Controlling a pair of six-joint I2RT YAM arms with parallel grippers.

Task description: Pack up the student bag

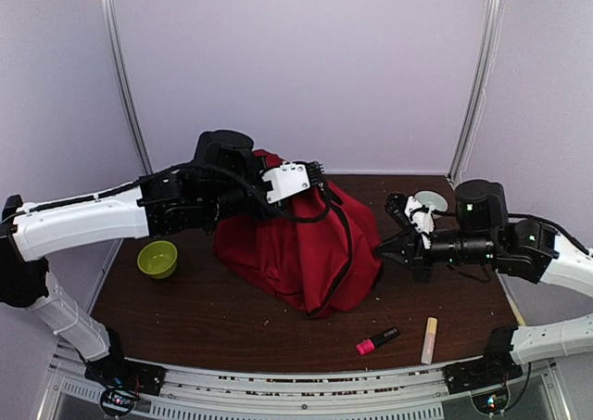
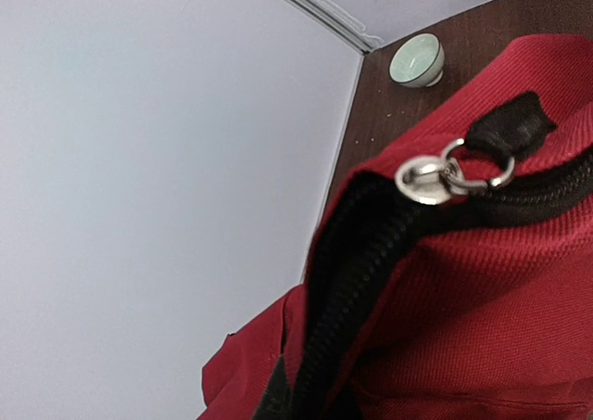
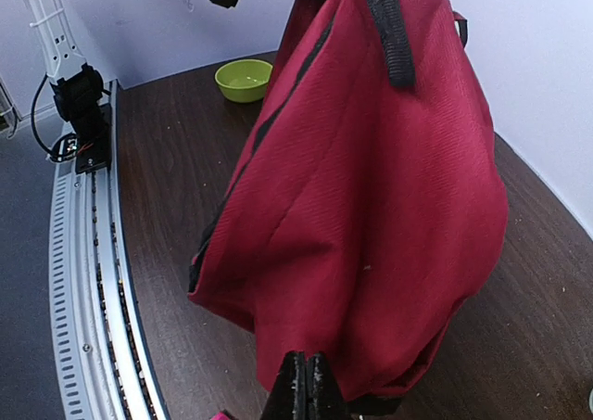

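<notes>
The red bag stands on the table, its upper part hidden under the left arm in the top view. My left gripper is shut on the bag's edge beside the open black zipper. In the left wrist view the silver zipper slider sits on the zipper track, and its black pull tab lies loose on the red cloth. My right gripper is shut with nothing between its fingers, at the lower part of the bag's right side and away from that tab.
A green bowl stands to the left, and a pale bowl is behind the right arm. Near the front edge lie a pink-and-black marker and a pale yellow stick. The front left of the table is clear.
</notes>
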